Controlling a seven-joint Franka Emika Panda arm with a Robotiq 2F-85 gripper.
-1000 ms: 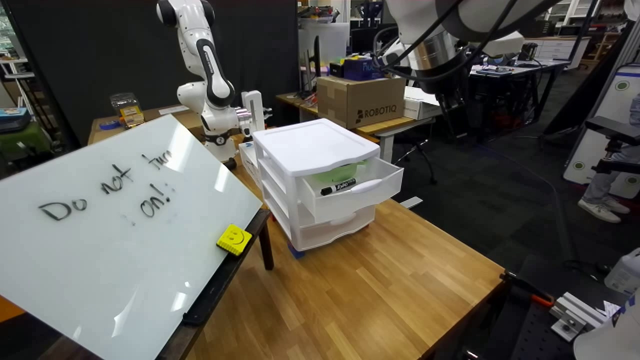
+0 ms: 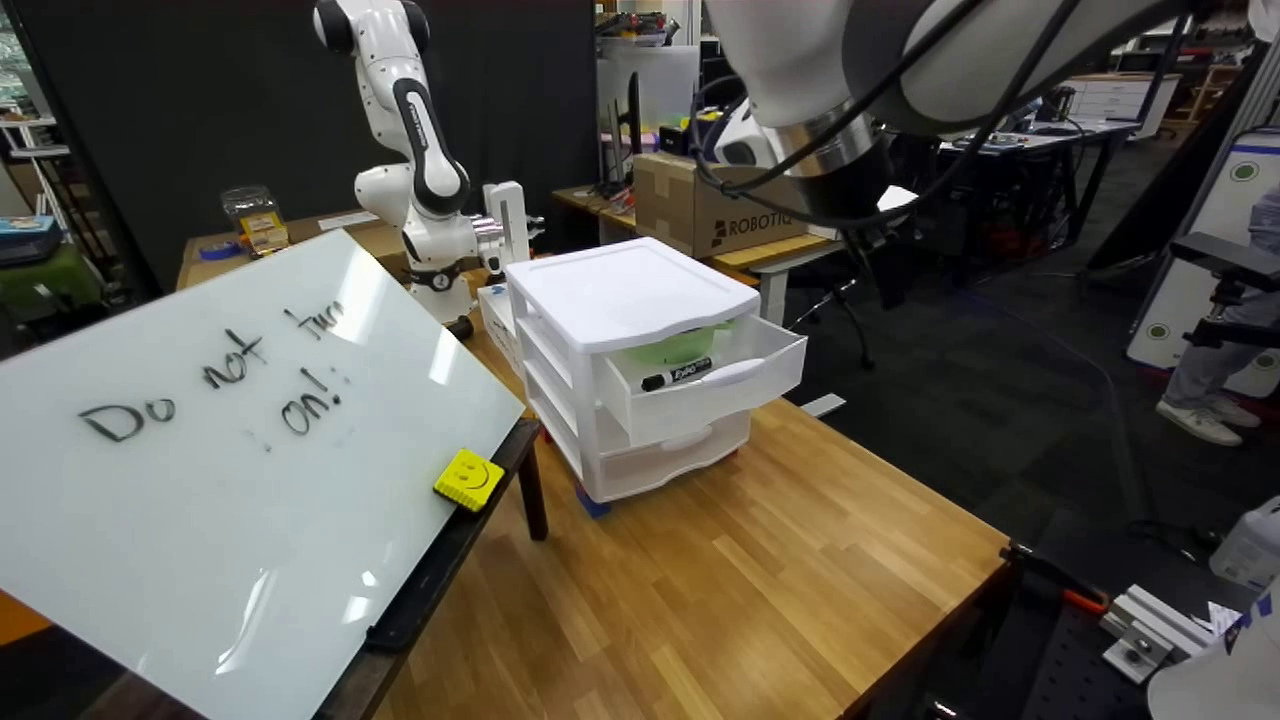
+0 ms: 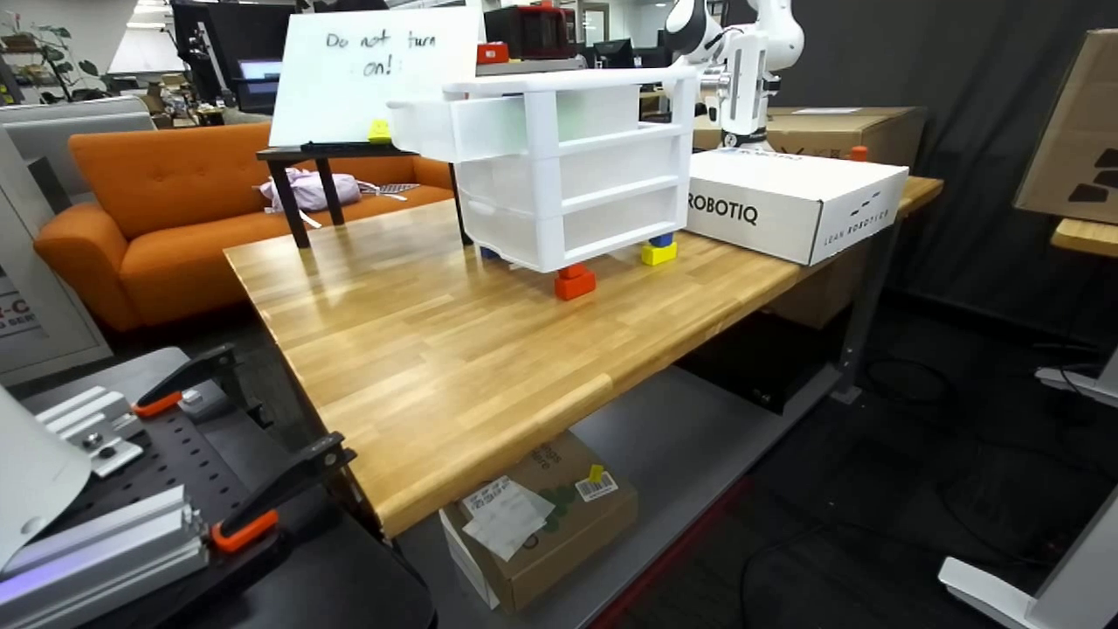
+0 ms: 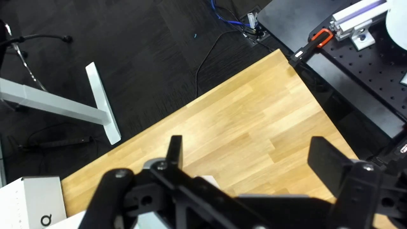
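Observation:
My gripper stands open in the wrist view, with nothing between its dark fingers. In exterior view 1 the gripper (image 2: 879, 258) hangs in the air to the right of a white drawer unit (image 2: 630, 288), clear of it. The unit's top drawer (image 2: 720, 390) is pulled out; inside lie a black marker (image 2: 677, 373) and something green (image 2: 672, 348), partly hidden. A whiteboard (image 2: 228, 444) reads "Do not turn on!", and a yellow smiley eraser (image 2: 469, 479) rests at its lower edge.
The wooden table (image 3: 419, 346) is bare in front of the drawer unit. Red blocks (image 3: 574, 283) and a yellow block (image 3: 659, 252) sit under the unit. A white Robotiq box (image 3: 765, 204) stands behind it. Clamps (image 3: 283, 493) edge the near table.
The arm has shifted left in exterior view 1, and the gripper has come lower and closer to the drawer unit. The drawer, marker and eraser have not moved.

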